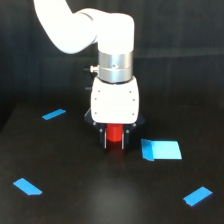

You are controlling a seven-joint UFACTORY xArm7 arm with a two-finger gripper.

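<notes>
A small red object (115, 132) is near the middle of the camera view, under the white gripper body. My gripper (115, 140) has one dark finger close against each side of it and looks shut on it. The gripper body hides the object's upper part. Whether its underside touches the dark table cannot be made out.
Just right of the gripper, a light-blue square (166, 150) lies flat, with a blue strip (147, 150) along its left edge. Blue tape pieces mark the far left (54, 114), near left (27, 187) and near right (198, 196). The front table is otherwise clear.
</notes>
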